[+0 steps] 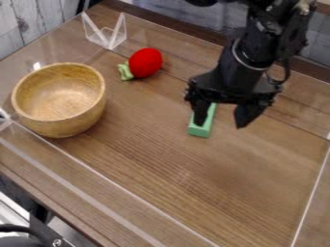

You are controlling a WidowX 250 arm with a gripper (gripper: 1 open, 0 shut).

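Note:
My black gripper (pixel 233 101) is over the middle-right of the table in the camera view. Beside and partly beneath it a small green block (pixel 202 125) lies on the wooden table. The gripper partly hides the block's top. The fingers are open.
A tan bowl (pixel 58 120) stands at the left. A red object with a green part (pixel 146 61) lies at the back, near a clear plastic holder (pixel 106 31). The front and right of the table (pixel 194 193) are clear.

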